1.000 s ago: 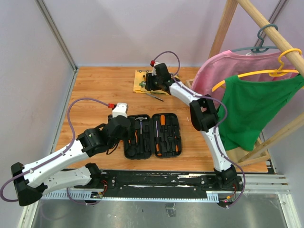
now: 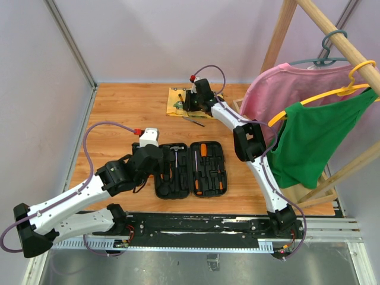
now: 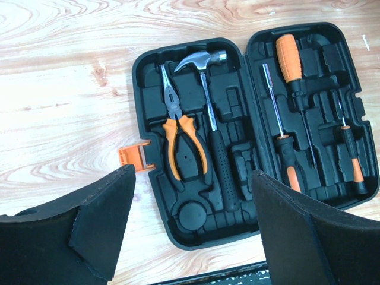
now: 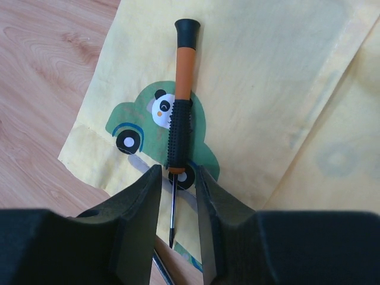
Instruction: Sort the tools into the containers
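An orange-and-black screwdriver (image 4: 183, 77) lies on the yellow cloth in the right wrist view, its thin shaft running down between the fingers of my right gripper. Those fingers stand part open, and I cannot tell whether they touch it. Another slim metal tool (image 4: 161, 267) is partly hidden below them. The open black toolbox (image 3: 139, 77) holds pliers (image 3: 172, 113), a hammer (image 3: 209, 107), a large orange screwdriver (image 3: 288, 57) and two smaller screwdrivers. Over the toolbox's left side, my left gripper is open and empty.
The printed yellow cloth (image 4: 261, 89) lies at the back of the wooden table. A rack with a pink shirt (image 2: 267, 89) and a green top (image 2: 314, 142) takes up the right side. Bare table (image 2: 127, 107) stretches across the back left.
The right gripper has shifted slightly over the yellow cloth, and the hanging green top has swung a little. My left arm and the toolbox are where they were.
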